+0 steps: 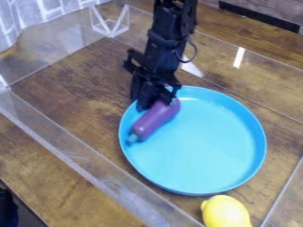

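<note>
A black robot arm reaches down from the top centre to the upper-left rim of a blue plate [207,155]. Its gripper [151,96] is at that rim, just above a purple eggplant-like object [157,119] lying tilted along the left side of the plate. The fingertips are dark and partly hidden against the purple object; whether anything is between them is unclear, though the gripper looks shut.
A yellow object [222,211] sits below the plate at the lower right. Wooden floor fills the rest, open to the left and right, with clear plastic edging along the left and bottom.
</note>
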